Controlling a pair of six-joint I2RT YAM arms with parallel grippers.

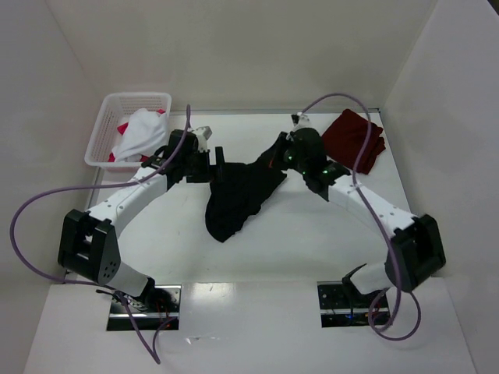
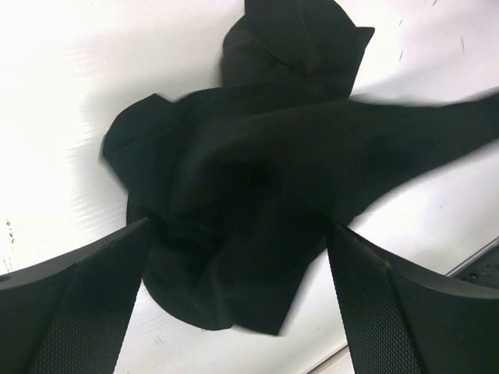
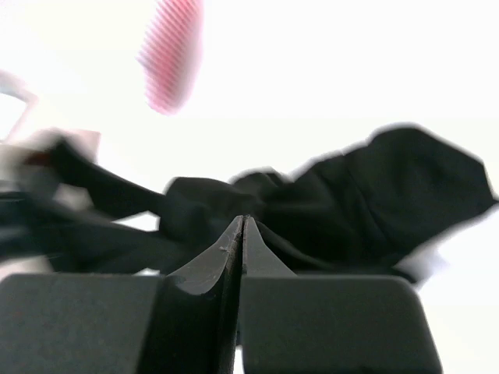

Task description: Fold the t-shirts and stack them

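Note:
A crumpled black t shirt (image 1: 234, 199) lies on the white table, part of it raised toward my right gripper (image 1: 274, 162). In the right wrist view the right fingers (image 3: 312, 312) are pressed together, with black cloth at their tips. The left wrist view shows the t shirt (image 2: 234, 164) bunched, with a blurred stretch pulled up to the right. Over its left part my left gripper (image 1: 212, 167) stands open, its fingers (image 2: 382, 300) wide apart and apparently not gripping the cloth. A folded dark red t shirt (image 1: 351, 142) rests at the back right.
A white basket (image 1: 100, 140) at the back left holds white and red cloth (image 1: 143, 134). Purple cables (image 1: 47, 199) loop over both arms. The front of the table (image 1: 234, 265) is clear.

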